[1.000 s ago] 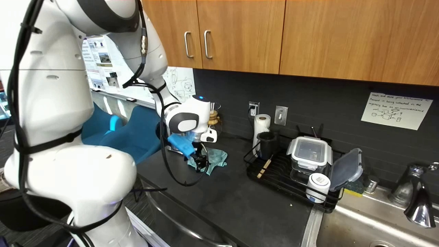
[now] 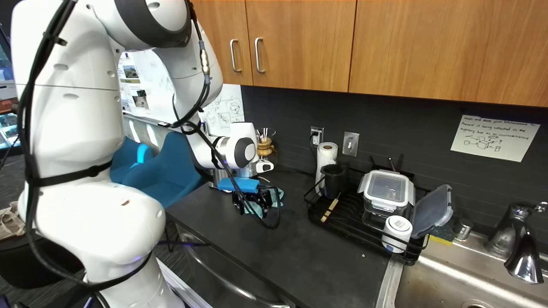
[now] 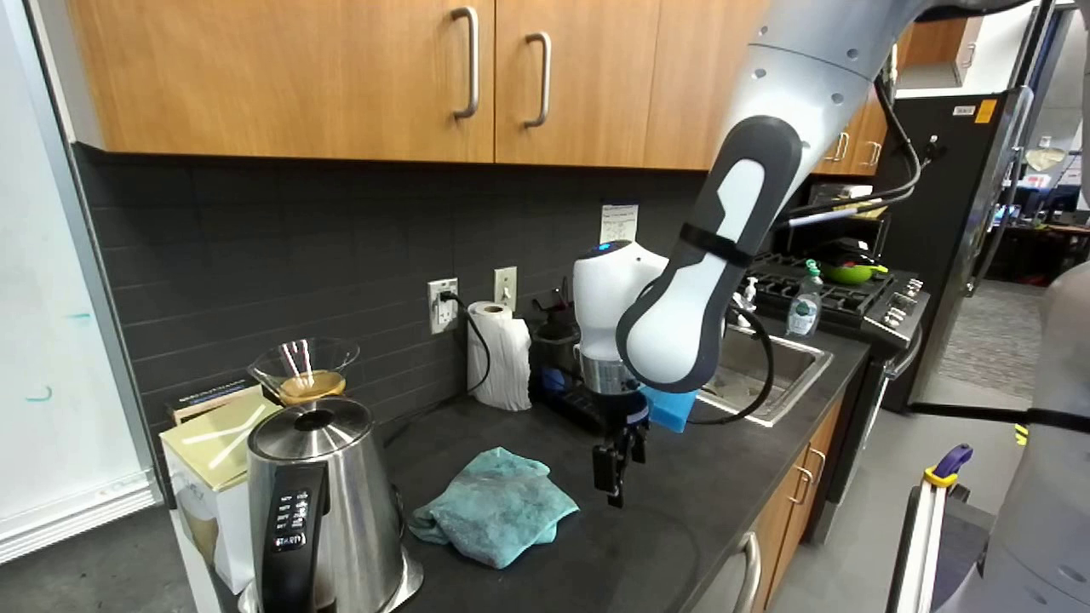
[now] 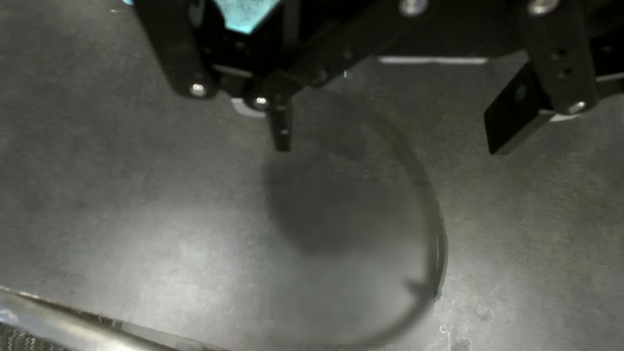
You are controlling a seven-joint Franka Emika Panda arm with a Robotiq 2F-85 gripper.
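A teal cloth (image 3: 501, 507) lies crumpled on the dark counter (image 3: 623, 552), beside the steel kettle. In exterior view 2 my gripper (image 3: 615, 489) hangs over the counter, to the right of the cloth and apart from it. The wrist view has my gripper open, its fingers (image 4: 516, 114) wide apart with only bare counter beneath. A bit of the cloth (image 4: 245, 12) shows at the top of that view, behind the gripper's linkage. From exterior view 1, my gripper (image 2: 257, 209) stands in front of the cloth (image 2: 275, 196) and hides most of it.
The kettle (image 3: 352, 439) and a white box (image 3: 220, 480) stand left of the cloth. A paper towel roll (image 3: 498, 358) is by the wall. The black dish rack (image 2: 354, 218) holds containers next to the sink (image 2: 462, 272). Between cloth and rack the counter is clear.
My wrist and gripper have turned and shifted, and the arm has moved a little to the right. The cable loop now hangs on the gripper's right. The cloth appears unmoved.
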